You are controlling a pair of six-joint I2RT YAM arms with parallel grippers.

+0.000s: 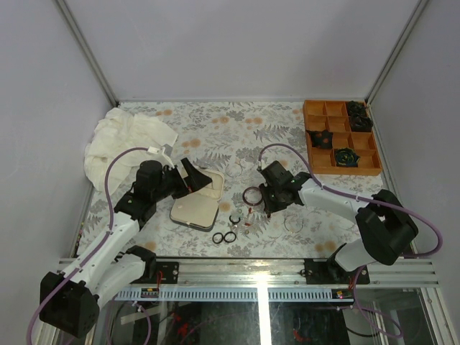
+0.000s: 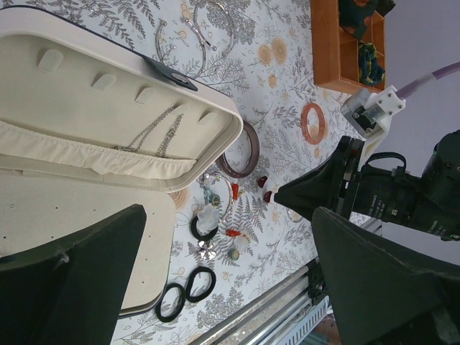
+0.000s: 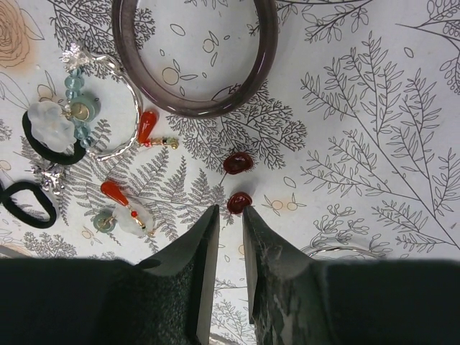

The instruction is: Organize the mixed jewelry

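My left gripper (image 1: 198,175) is wide open above the cream jewelry case (image 1: 194,212), with nothing between its fingers. The case lies open; fine chains (image 2: 151,133) hang inside its lid. My right gripper points down at the table, its fingers parted by a narrow gap. One dark red earring (image 3: 239,203) lies right at those fingertips, and I cannot tell whether they touch it. Its match, another dark red earring (image 3: 238,162), lies just beyond. A brown bangle (image 3: 194,108), a silver bracelet with blue beads (image 3: 133,108) and red drop earrings (image 3: 147,126) are close by.
A wooden compartment tray (image 1: 327,162) holding dark pouches stands at the back right. Black hair ties (image 1: 224,237) lie in front of the case. White cloth (image 1: 122,144) is heaped at the left. The back middle of the table is clear.
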